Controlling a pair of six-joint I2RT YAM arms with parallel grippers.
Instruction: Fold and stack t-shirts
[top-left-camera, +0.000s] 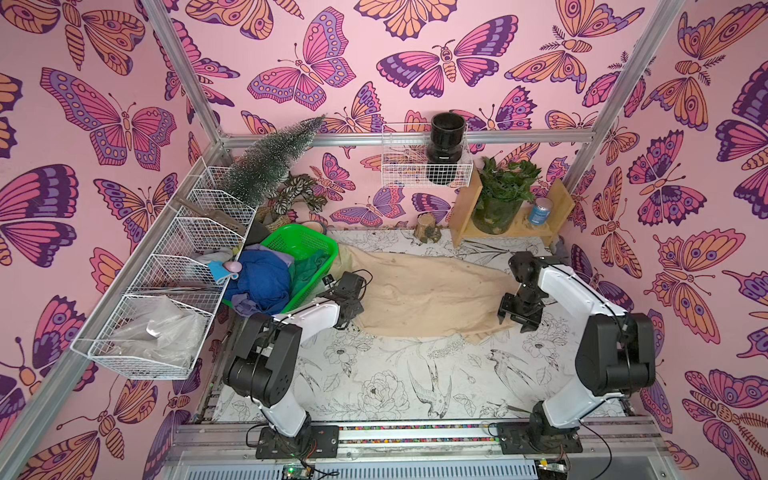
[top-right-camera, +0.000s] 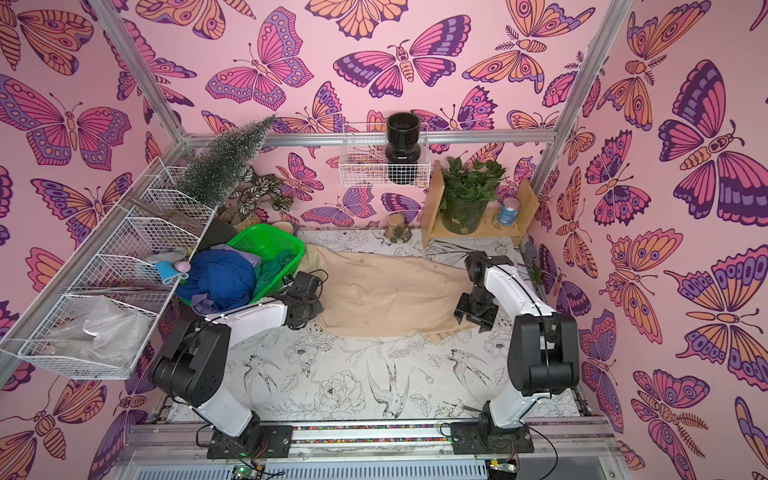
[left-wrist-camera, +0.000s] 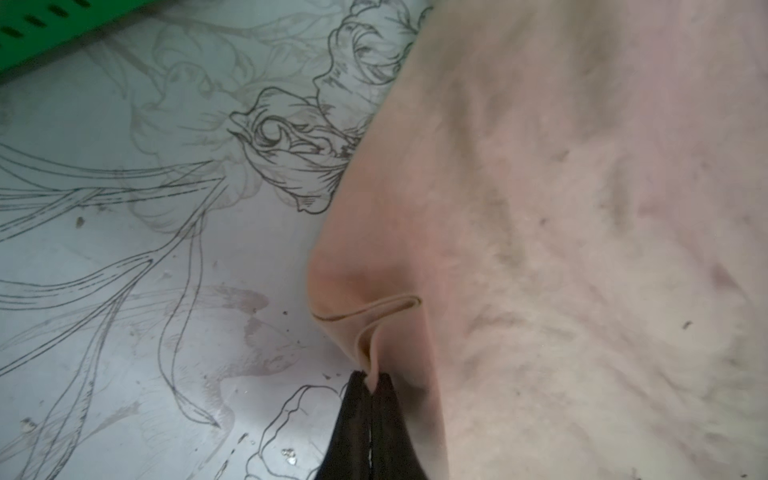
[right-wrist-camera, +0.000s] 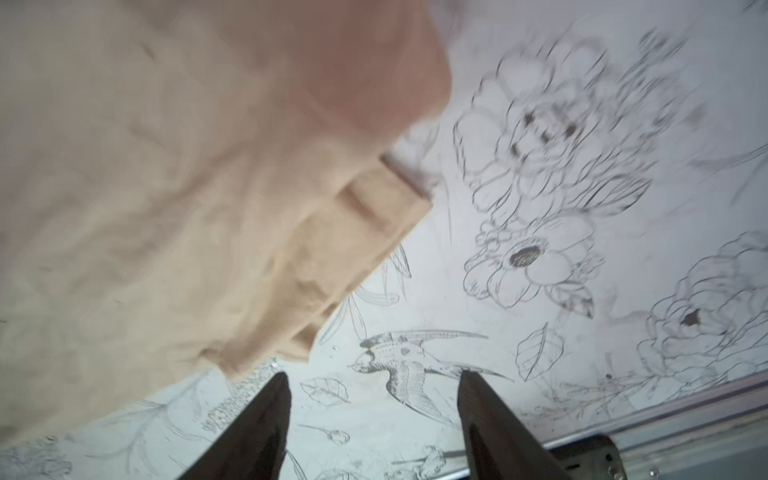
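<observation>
A beige shirt (top-left-camera: 424, 292) lies stretched across the table, wrinkled, with small folds at both ends. At its left end, my left gripper is shut on a folded fabric edge, seen in the left wrist view. My right gripper is part open over the table at the shirt's right end, with a loose folded flap just beyond its fingertips and nothing between them.
A green basket (top-left-camera: 324, 244) of blue, purple and green clothes stands at the left, beside wire racks (top-left-camera: 152, 328). A wooden shelf (top-left-camera: 464, 212) with a plant stands at the back right. The table's front part (top-left-camera: 424, 384) is clear.
</observation>
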